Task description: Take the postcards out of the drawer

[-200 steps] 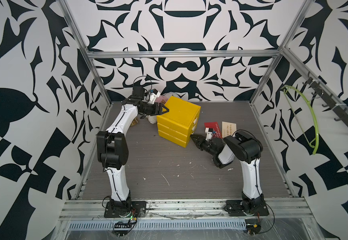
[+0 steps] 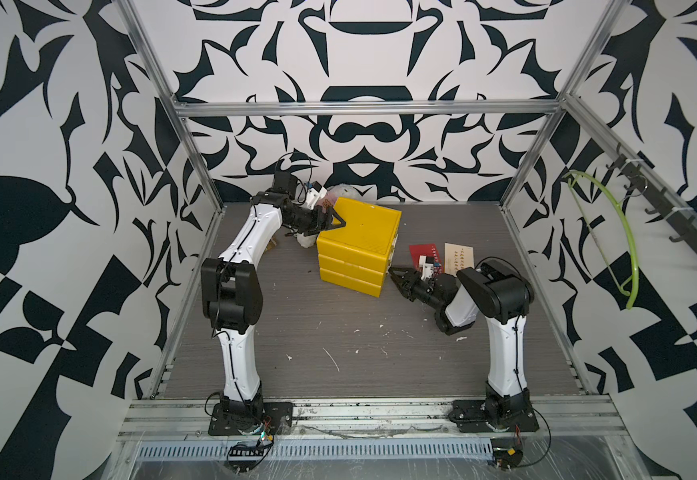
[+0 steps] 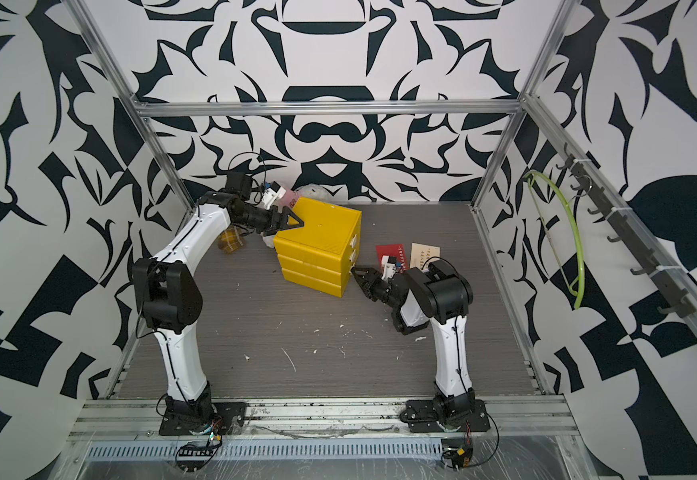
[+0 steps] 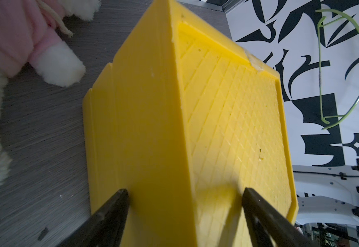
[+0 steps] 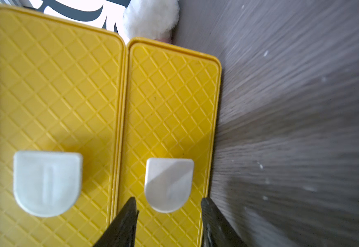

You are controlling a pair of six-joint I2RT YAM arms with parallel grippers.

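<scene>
A yellow drawer box (image 2: 360, 232) stands mid-table, its drawers closed. Two drawer fronts show in the right wrist view, each with a white handle; the lower drawer's handle (image 5: 169, 183) lies just beyond the fingertips of my right gripper. That gripper is part open, with a finger on either side of the handle's width. At the box's rear left edge, my left gripper is open, one finger over the top and the other along the back side. A red card (image 2: 424, 254) and a cream card (image 2: 458, 257) lie on the table right of the box.
Plush toys (image 3: 314, 192) sit behind the box, one in pink with white fur (image 4: 55, 61). A brown item (image 3: 230, 240) lies near the left arm. The front middle of the table is bare. A green hanger (image 2: 624, 232) hangs on the right wall.
The yellow box has turned slightly and shifted a little to the right. Both arms have moved slightly right, the right gripper staying close to the box's drawer side.
</scene>
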